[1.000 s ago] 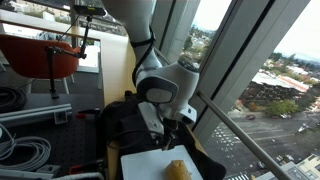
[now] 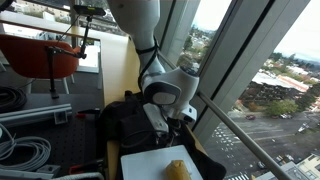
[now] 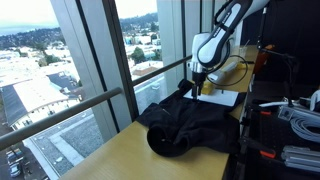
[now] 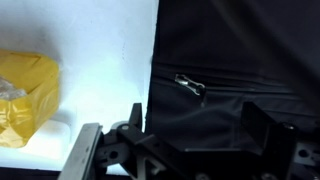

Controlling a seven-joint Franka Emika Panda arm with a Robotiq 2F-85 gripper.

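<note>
Spread black cloth with a zipper [image 4: 220, 85] fills the right part of the wrist view. Its small metal zipper pull [image 4: 188, 82] lies beyond the gap between my fingertips. My gripper is open over the cloth, and nothing sits between its fingers. In exterior view 2 the black cloth [image 3: 190, 122] covers much of the table, with my gripper [image 3: 195, 90] low at its far end. How high the fingertips are above the cloth, I cannot tell.
A white board [image 4: 105, 60] lies left of the zipper with a crumpled yellow packet [image 4: 35, 100] on it. Windows with a rail [image 3: 60, 112] border the table. Coiled cables [image 2: 25, 150] lie on the dark surface opposite. Bare table [image 3: 120, 160] shows in front.
In exterior view 1 the arm's hand has shifted slightly to the right. The board and the yellow packet have stayed in place.
</note>
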